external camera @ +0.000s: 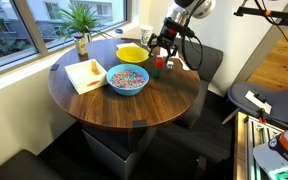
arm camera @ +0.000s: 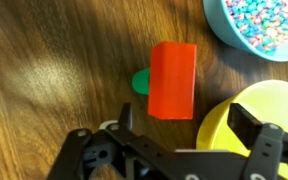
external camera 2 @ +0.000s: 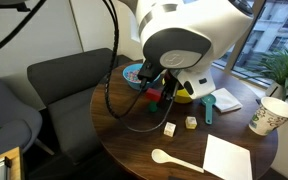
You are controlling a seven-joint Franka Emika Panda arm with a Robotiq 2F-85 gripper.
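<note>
A red block point(arm camera: 172, 80) lies in the middle of the wrist view, with a small green object point(arm camera: 141, 82) showing from beside or under it. Across the block's near end my gripper stands open, one finger on either side in the picture; the gap in height cannot be judged. In exterior view 1 the red block point(external camera: 159, 62) appears just below the gripper point(external camera: 163, 47). The arm hides much of that spot in exterior view 2, where part of the red block point(external camera 2: 153, 95) shows.
Close to the block are a yellow bowl point(arm camera: 218, 127) and a blue bowl point(arm camera: 224, 25) of colourful bits. A white tray point(external camera: 86, 75) sits farther left. Small pale blocks, a white spoon point(external camera 2: 174, 160) and a paper sheet point(external camera 2: 227, 158) lie on the round table. Its front is clear.
</note>
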